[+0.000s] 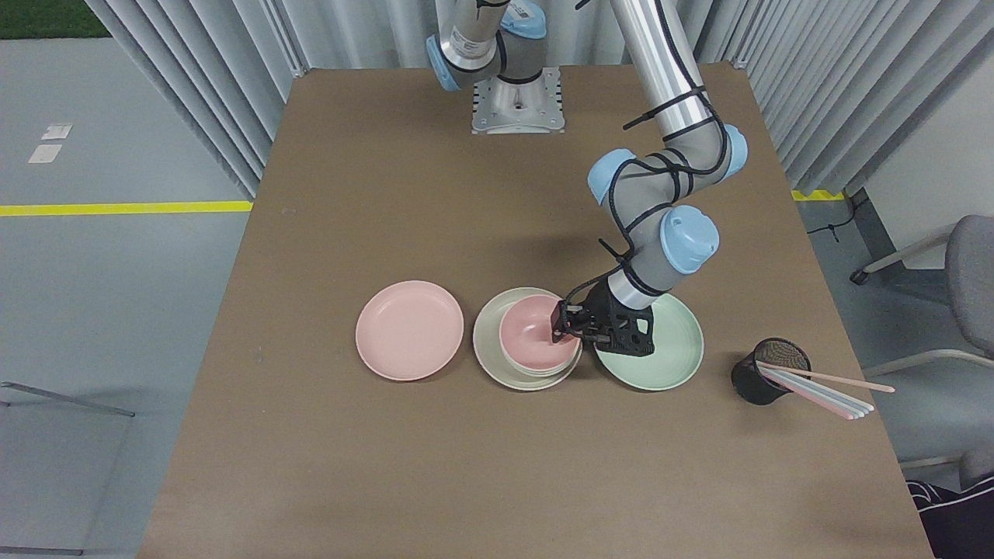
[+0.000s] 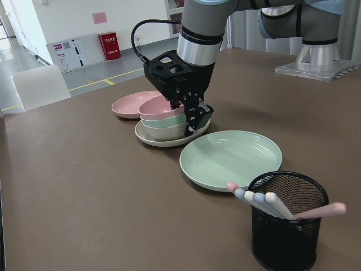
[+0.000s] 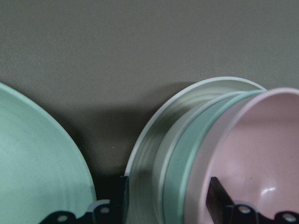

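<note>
Stacked bowls, pink over mint over white, rest on a cream plate. My gripper is at the stack's right side in the front view, its fingers apart and straddling the rims: one finger over the pink bowl's inside, the other outside the stack near the cream plate's edge. It is open, with space between the outer finger and the bowls; whether it touches the pink bowl cannot be told.
A pink plate lies left of the stack, a mint plate right of it, partly under the arm. A black mesh cup with several utensils stands farther right. The table is clear in front and behind.
</note>
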